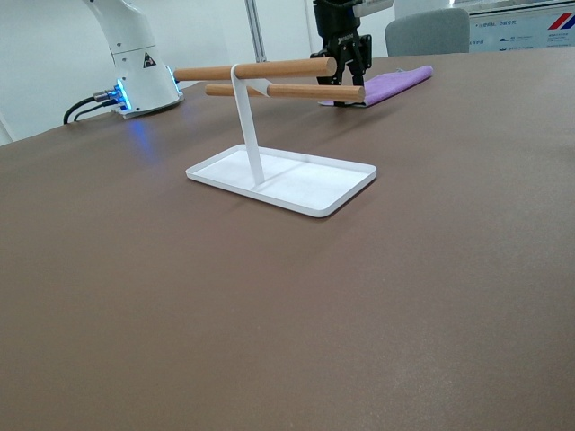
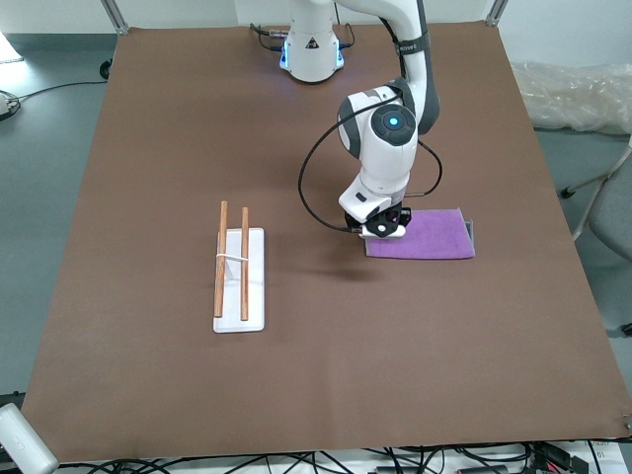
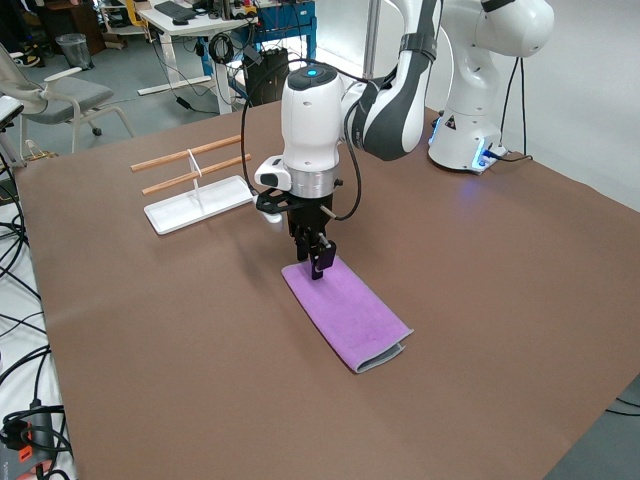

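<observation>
A purple cloth (image 2: 430, 237) with a grey edge lies flat on the brown table, also seen as a long folded piece (image 3: 350, 325) in the right view. My black gripper (image 3: 317, 267) points down onto the cloth's near-left end. In the top view the gripper (image 1: 346, 94) is low at the cloth (image 1: 395, 83). Whether its fingers are open or shut on the cloth cannot be told. A white rack (image 2: 253, 296) with two wooden bars stands left of the cloth, apart from it.
The brown table (image 2: 395, 355) is mostly clear in front and around. The robot base (image 2: 310, 54) stands at the back, with cables looping along the arm. Cables crowd the floor beyond the table edge.
</observation>
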